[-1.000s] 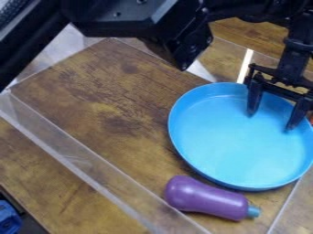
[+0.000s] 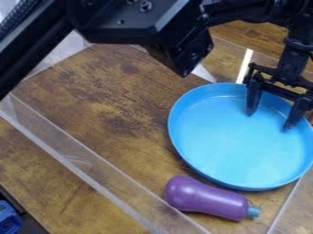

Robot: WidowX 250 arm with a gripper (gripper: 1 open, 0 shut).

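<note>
My black gripper point(image 2: 274, 110) reaches down from the upper right to the far right part of a blue round plate point(image 2: 235, 155), its two fingers apart with nothing visible between them. A purple toy eggplant point(image 2: 210, 197) with a teal stem lies on the wood just outside the plate's lower left edge.
The wooden table point(image 2: 110, 119) is clear left of the plate. Clear plastic strips run along its lower left, and a blue object point(image 2: 7, 219) sits at the bottom left corner. The dark arm body spans the top of the view.
The upper arm segment has shifted very slightly; the gripper, plate and eggplant look unmoved.
</note>
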